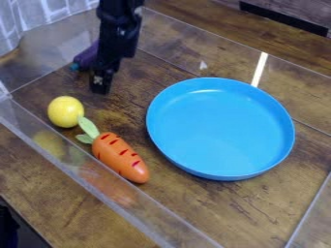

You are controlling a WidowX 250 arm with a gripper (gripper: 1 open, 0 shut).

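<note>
The black gripper (106, 76) hangs at the upper left, its fingers apart and pointing down above bare wood, with nothing visible between them. A yellow lemon-like toy (65, 111) rests on the wood below and left of it. An orange toy carrot (119, 155) with green leaves lies lower, beside a large blue plate (220, 129). A purple object (83, 56) lies behind the gripper, partly hidden by it.
Clear plastic walls edge the wooden surface on the left, front and right. Bare wood is free behind the plate and at the lower left.
</note>
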